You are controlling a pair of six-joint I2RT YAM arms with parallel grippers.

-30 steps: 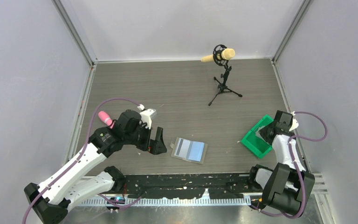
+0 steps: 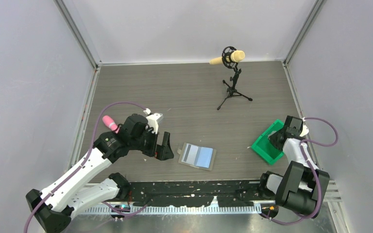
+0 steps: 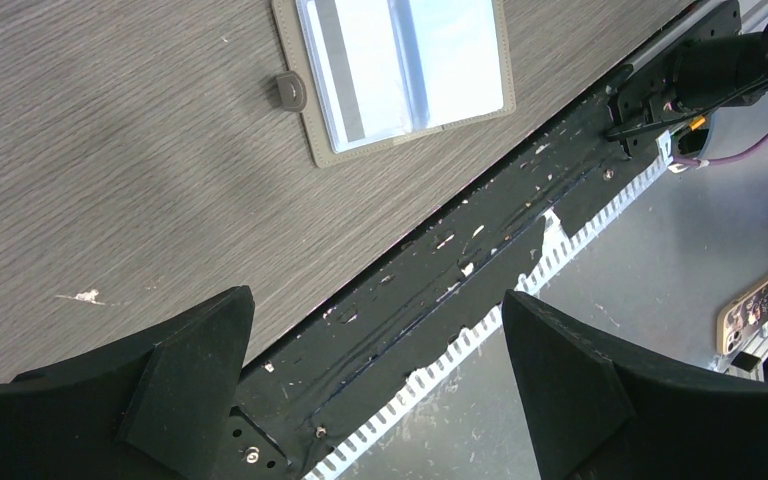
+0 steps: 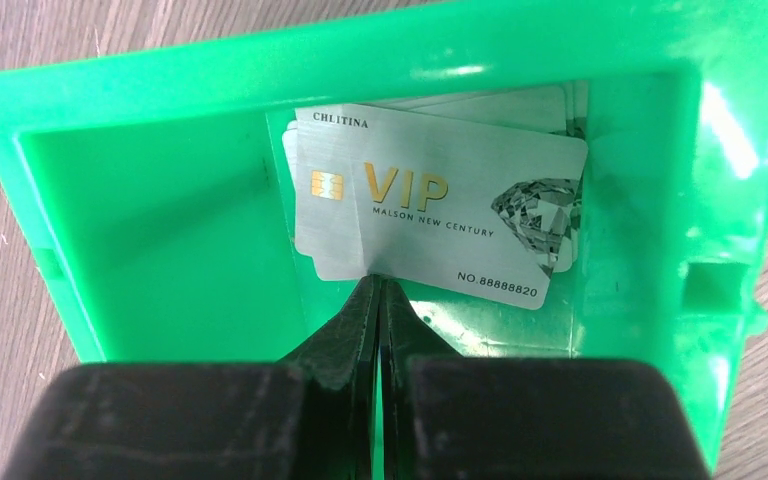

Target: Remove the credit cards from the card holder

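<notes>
On the table, front centre, the card holder [image 2: 196,156] lies spread open with clear sleeves; the left wrist view shows its beige border [image 3: 312,132] and snap tab, and I can make out no card in the sleeves. My left gripper [image 2: 164,148] hovers left of it, fingers wide apart and empty. Over the green box at the right is my right gripper, shut on the lower edge of a silver VIP card [image 4: 440,215]. That card lies on top of other silver cards [image 4: 520,105] inside the box, which are partly covered.
The green box [image 4: 140,90] stands on the table by the right wall. A microphone on a tripod [image 2: 233,90] is at the back, right of centre. A pink object [image 2: 110,122] lies behind the left arm. Table between holder and box is clear.
My right gripper has shifted slightly at the box, with the cable moving along. The left arm and the card holder have not moved.
</notes>
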